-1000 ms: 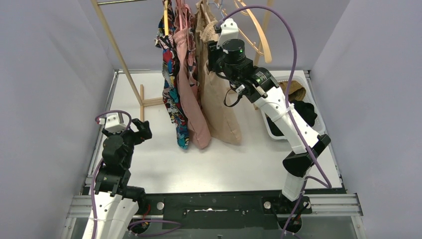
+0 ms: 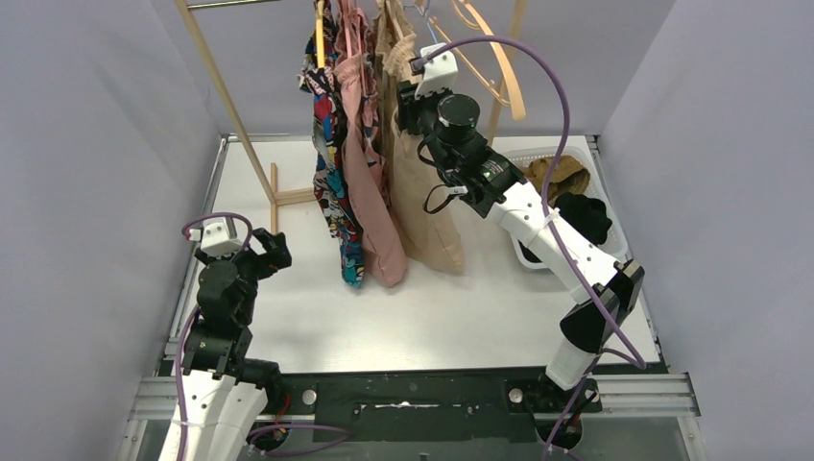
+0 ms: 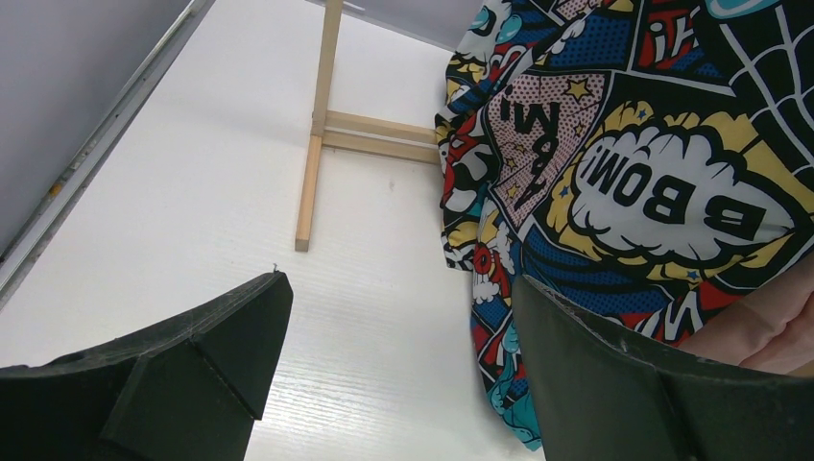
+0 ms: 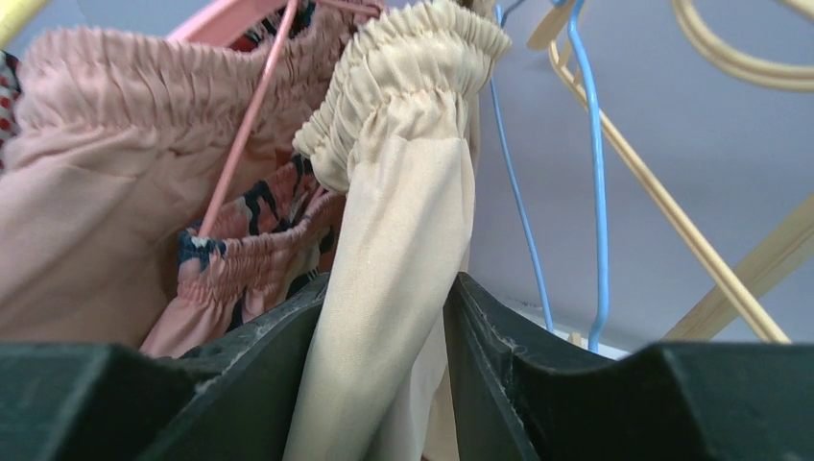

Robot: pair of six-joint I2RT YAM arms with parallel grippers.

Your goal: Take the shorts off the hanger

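Beige shorts (image 2: pixel 422 211) with a gathered waistband (image 4: pixel 413 86) hang from the rack, rightmost of the clothes. At their upper part is my right gripper, its fingers (image 4: pixel 485 355) standing apart on either side of a fold of the beige cloth. Whether they press on that fold cannot be made out. The beige shorts' hanger is mostly hidden by cloth. Low at the left, clear of all clothes, my left gripper is open and empty. Patterned comic-print shorts (image 3: pixel 653 192) hang beyond its right finger.
Pink shorts (image 2: pixel 362 182) hang close left of the beige ones. Empty wooden hangers (image 2: pixel 512 82) and blue hanger loops (image 4: pixel 600 182) are to the right. A white basket (image 2: pixel 622 240) holding brown and black cloth stands at the right. The table's front middle is bare.
My right arm has shifted slightly, its gripper staying beside the beige shorts' top and ending a little higher than a second ago. The beige shorts sway slightly. My left arm stays still.
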